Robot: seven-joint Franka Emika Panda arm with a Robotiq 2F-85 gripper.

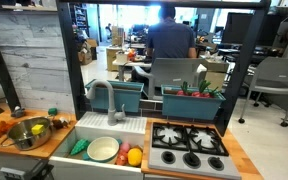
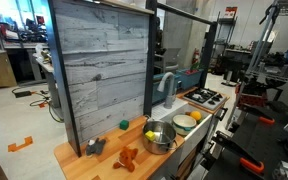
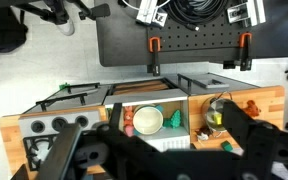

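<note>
My gripper stands open in the wrist view, its dark fingers wide apart and nothing seen between them. It looks down from above on a toy kitchen. A metal pot with something yellow inside stands on the wooden counter. A pale bowl sits in the sink, with green, red and yellow items beside it. The stove has black grates and knobs. An orange-brown toy and a grey item lie near the pot.
A tall grey faucet rises behind the sink. Teal planters and dark upright posts stand at the back. A black table with orange-handled clamps and coiled cable faces the kitchen. Bare counter lies left of the orange-brown toy.
</note>
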